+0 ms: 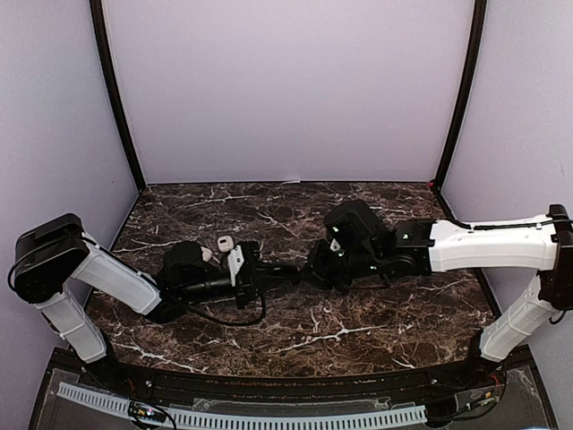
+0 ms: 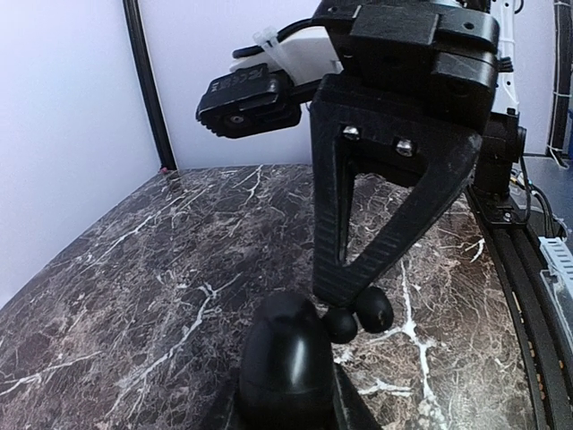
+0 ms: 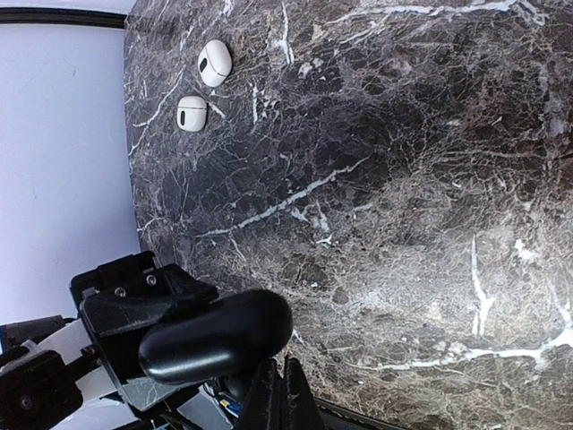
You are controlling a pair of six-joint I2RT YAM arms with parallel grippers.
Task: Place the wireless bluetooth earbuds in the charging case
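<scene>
A glossy black charging case is held in my left gripper (image 1: 267,273), which is shut on it; in the right wrist view the case (image 3: 215,336) lies sideways above the table. My right gripper (image 1: 313,269) is shut, its fingertips (image 2: 340,322) right beside the case, with a small black earbud at them. Two white earbud-like pieces, a first (image 3: 215,63) and a second (image 3: 192,114), lie on the marble table, behind the left gripper in the top view.
The dark marble table (image 1: 295,340) is clear at front and back. White side walls and a back wall surround it, with a rail along the front edge.
</scene>
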